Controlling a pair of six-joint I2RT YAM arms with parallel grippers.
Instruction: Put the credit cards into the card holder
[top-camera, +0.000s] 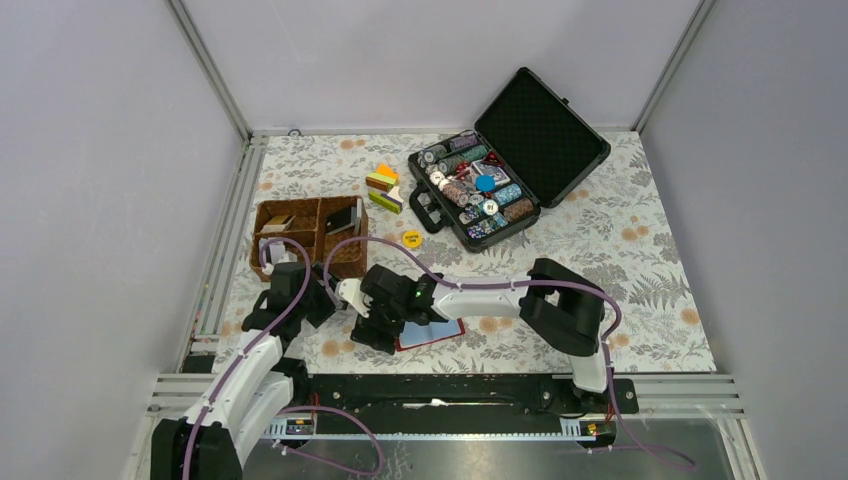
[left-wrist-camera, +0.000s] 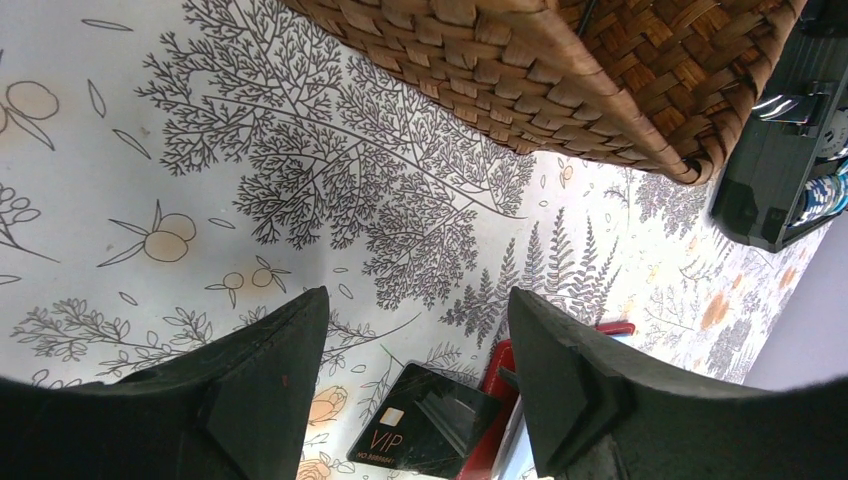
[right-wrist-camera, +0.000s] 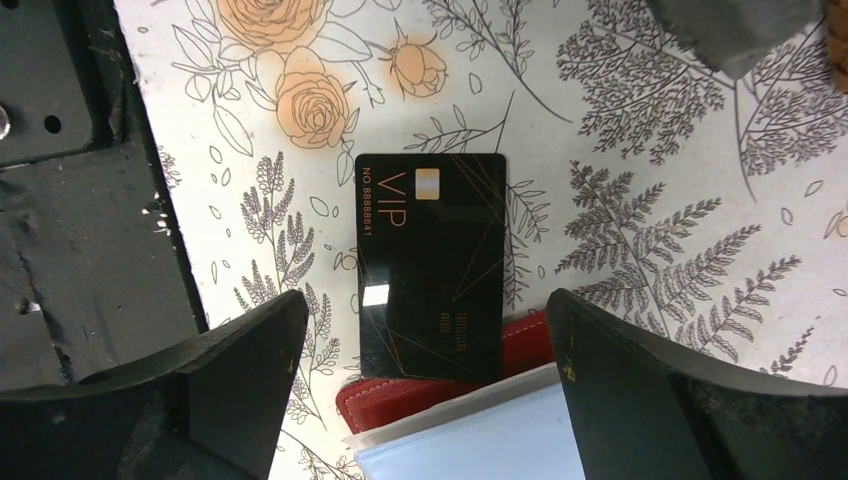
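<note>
A black VIP card (right-wrist-camera: 432, 270) lies face up on the patterned cloth, its lower edge over the red rim of the card holder (right-wrist-camera: 520, 345). My right gripper is open above it, one finger to each side of the card, with nothing held. In the left wrist view the same card (left-wrist-camera: 425, 420) shows low between the fingers of my left gripper, which stands part open and empty. From above, the holder's pale blue pocket and red border (top-camera: 432, 335) show partly, under my right arm; the card is hidden there.
A woven divided basket (top-camera: 318, 208) stands just behind my left gripper. An open black case of poker chips (top-camera: 560, 150) sits at the back. Small boxes (top-camera: 384, 190) and a yellow disc (top-camera: 412, 239) lie between them. Free cloth lies to the right.
</note>
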